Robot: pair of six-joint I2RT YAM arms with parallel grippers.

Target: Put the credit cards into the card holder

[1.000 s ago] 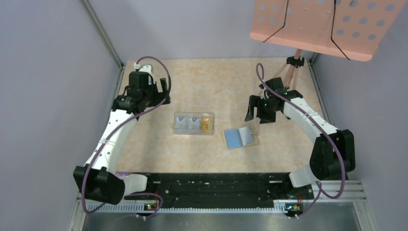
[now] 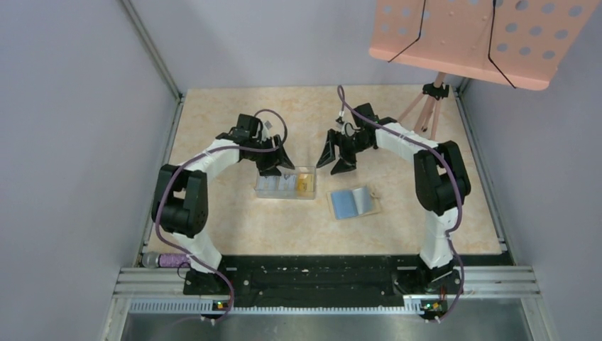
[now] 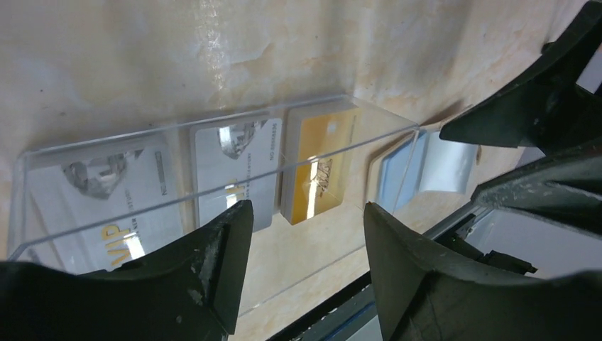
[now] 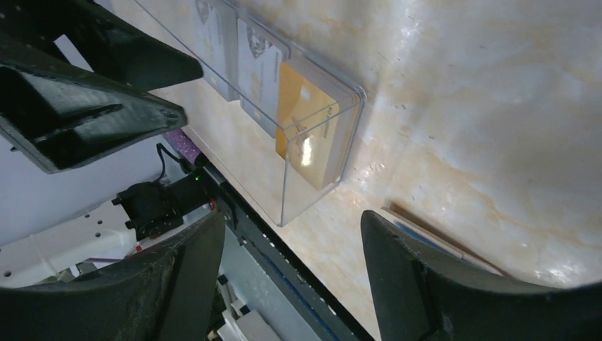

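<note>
A clear plastic box (image 2: 286,195) lies on the table, with cards inside: silver-white ones at the left and middle (image 3: 238,163), gold ones at the right (image 2: 304,183). Just right of the box lies the blue and silver card holder (image 2: 345,204) on a tan backing. My left gripper (image 2: 281,170) hangs over the box, its fingers part open and empty. To its right, my right gripper (image 2: 331,169) is also parted, with nothing between its fingers, near the box's right end. In the right wrist view, only the edge of the holder (image 4: 440,241) shows, partly behind a finger.
A pink perforated board (image 2: 468,42) on a tripod stands at the back right. A purple bottle (image 2: 170,261) lies at the front left. The table's back and front middle are clear.
My left gripper has come right and forward until it is over the box. My right gripper has moved left toward the box. Box and holder have stayed put.
</note>
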